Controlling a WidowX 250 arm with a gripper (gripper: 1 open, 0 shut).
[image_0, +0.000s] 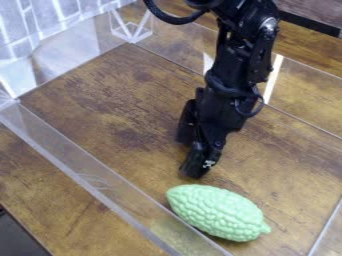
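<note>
A pale green, bumpy bitter melon (218, 212) lies on the wooden floor of a clear-walled enclosure, at the lower right. The black gripper (203, 143) is lowered close to the wood just above and behind the melon, apart from it. Its dark fingers blend together, so whether it is open or shut, and whether anything is between them, cannot be made out.
Clear plastic walls (78, 166) border the wooden floor (100, 105). The floor's left and middle are clear. A white sheer cloth (34, 25) is beyond the wall at the back left.
</note>
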